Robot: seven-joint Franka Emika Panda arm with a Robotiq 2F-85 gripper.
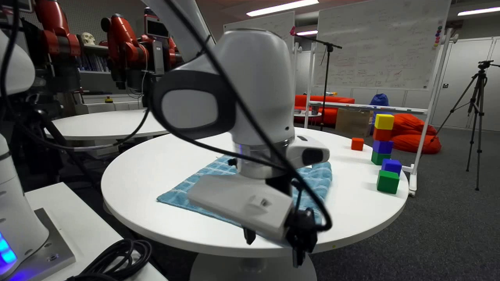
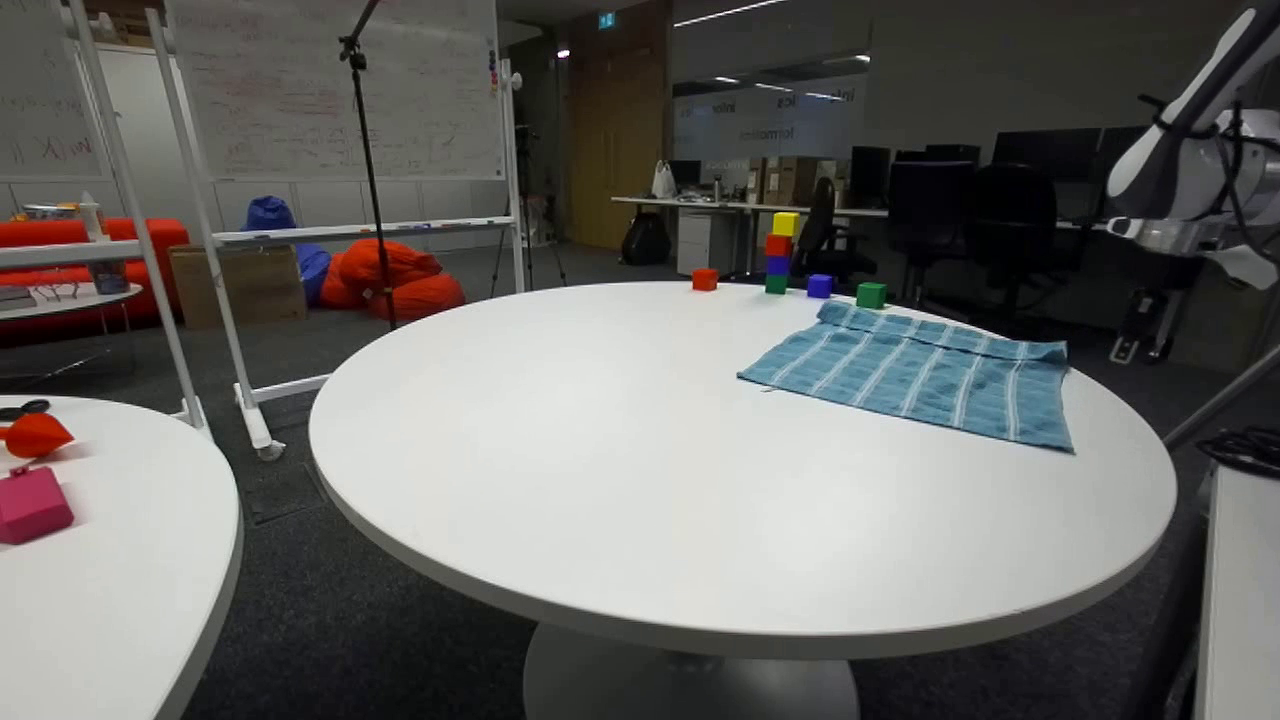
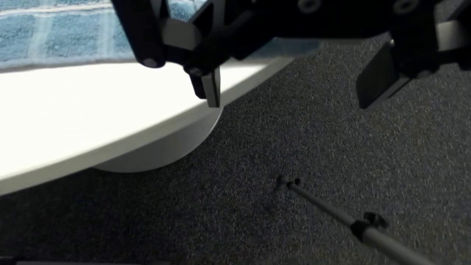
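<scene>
My gripper stands open with nothing between its widely parted fingers. It hangs past the table's rim, mostly over the dark floor, clear of the towel. In exterior view 2 the gripper [image 2: 1141,346] shows at the far right, off the table. A blue towel with white stripes [image 2: 918,374] lies on the round white table [image 2: 576,480]; a fold runs along its far side. The arm hides much of the towel [image 1: 197,189] in exterior view 1. Part of the towel [image 3: 66,37] fills the wrist view's upper left.
Beyond the towel are a block tower with a yellow top [image 1: 384,121], a red block [image 1: 357,143], a blue block [image 1: 391,166] and a green block [image 1: 388,182]. The table's near half is bare in exterior view 2. A stand pole [image 3: 326,207] crosses the floor.
</scene>
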